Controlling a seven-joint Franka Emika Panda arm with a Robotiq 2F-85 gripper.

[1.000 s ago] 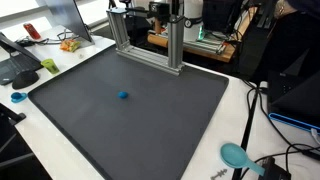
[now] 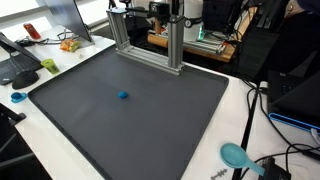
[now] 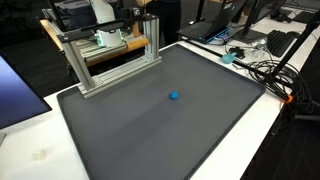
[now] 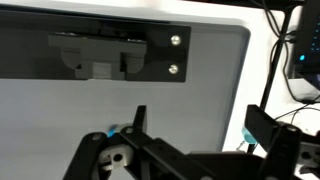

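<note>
A small blue object point(image 2: 123, 95) lies alone on the grey mat point(image 2: 130, 130), also visible as a blue spot point(image 3: 174, 96) in the second exterior view. My gripper shows at the bottom of the wrist view, its dark fingers wide apart. Only bare grey surface appears between them. Part of the blue object point(image 4: 112, 130) peeks out beside the left finger, which hides some of it. I cannot make out the gripper clearly in either exterior view.
A metal frame point(image 3: 120, 67) stands at the mat's far edge. In the wrist view a dark bar point(image 4: 60, 58) crosses the upper left. A turquoise round item point(image 2: 237, 156) and cables lie off the mat. Most of the mat is clear.
</note>
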